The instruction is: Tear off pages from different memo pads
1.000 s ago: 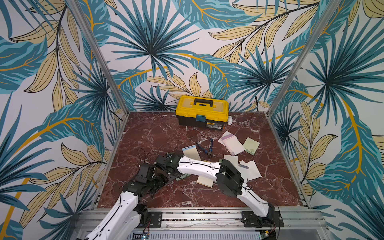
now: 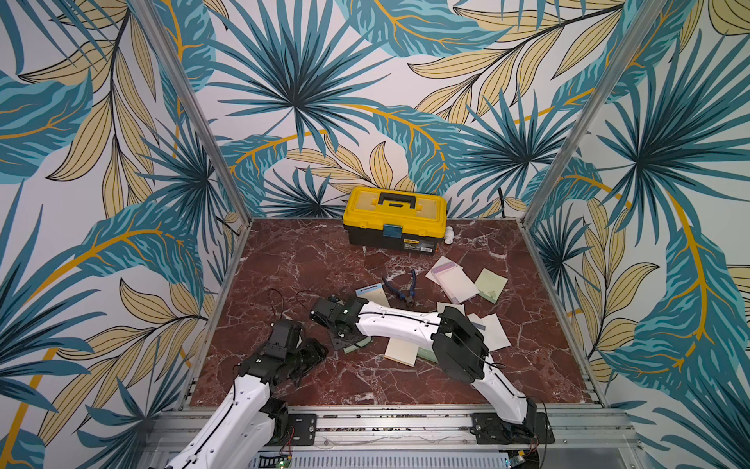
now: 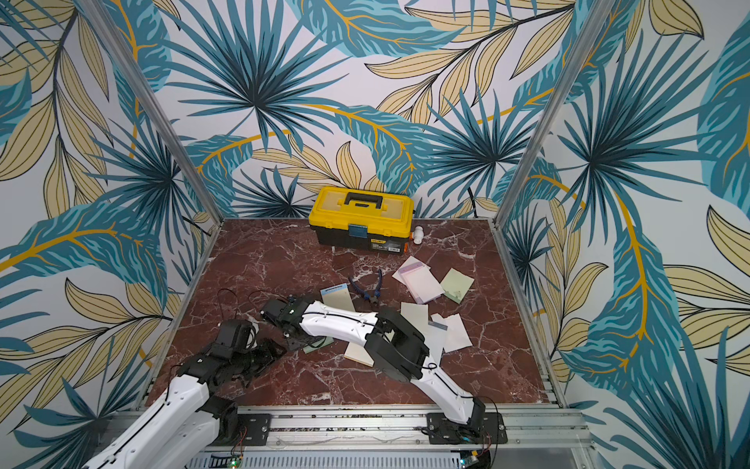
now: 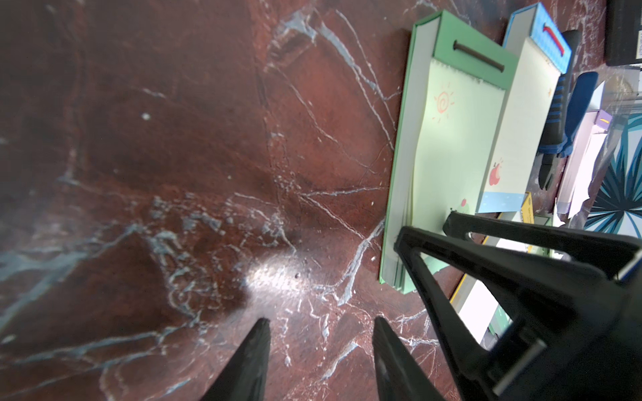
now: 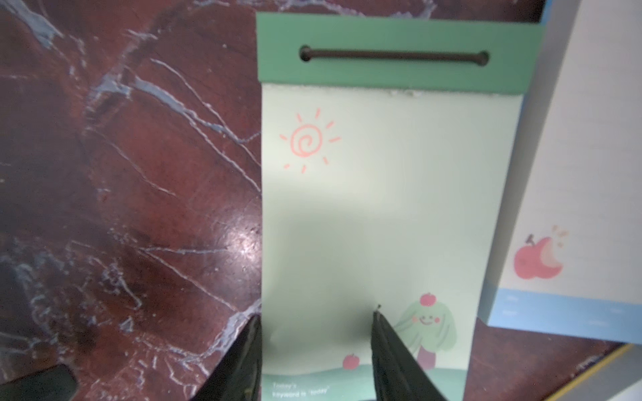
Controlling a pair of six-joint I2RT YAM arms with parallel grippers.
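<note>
The green memo pad, with a sun and small figure printed on it, lies on the marble table. In the right wrist view my right gripper hovers over its lower left part, fingers apart. From the left wrist camera, my left gripper stands open over bare marble just left of the pad, and the right gripper's fingers appear at the pad's near end. A blue memo pad with an apple lies directly right of the green one.
Blue pliers lie behind the pads. Other pads and loose sheets spread to the right. A yellow toolbox stands at the back. Bare table is at the left.
My right arm has shifted slightly to the right over the pads since a second ago. The left arm has barely moved.
</note>
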